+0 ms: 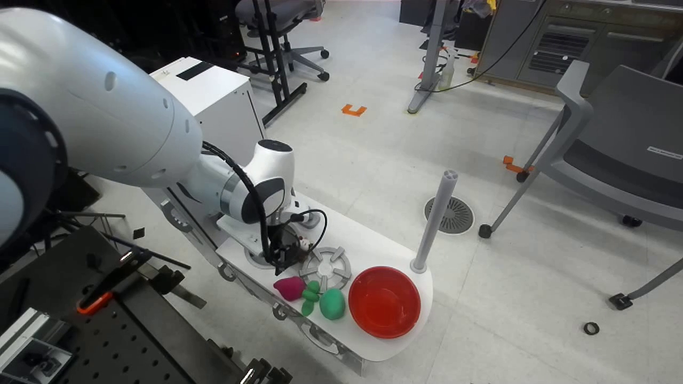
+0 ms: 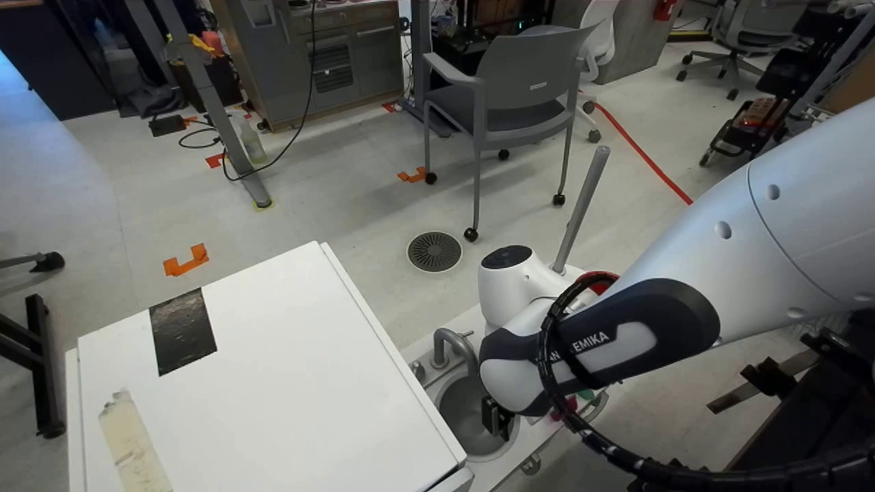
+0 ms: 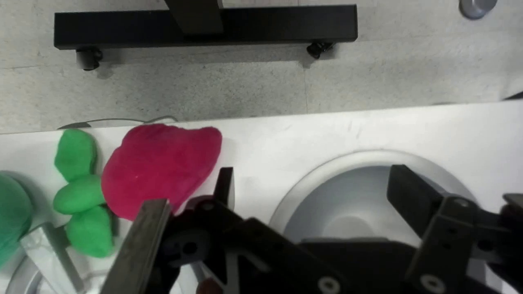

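My gripper is open and points down over the counter, its two fingers wide apart with nothing between them. Below the gap lies part of the round grey sink (image 3: 353,196). A magenta plush (image 3: 162,166) with green leaves (image 3: 78,196) rests on the white counter, left of the left finger in the wrist view. Farther left, a green rounded object (image 3: 12,213) is cut off by the frame edge. In exterior view 1 a red bowl (image 1: 384,302) stands at the counter's rounded end. A small brown-and-white toy (image 1: 304,244) is largely hidden behind my gripper.
A grey burner grate (image 1: 325,269) sits beside the plush, and a grey post (image 1: 435,221) rises behind the bowl. The curved faucet (image 2: 459,344) stands at the sink. A tall white cabinet (image 2: 271,369) adjoins the counter. Open floor lies beyond.
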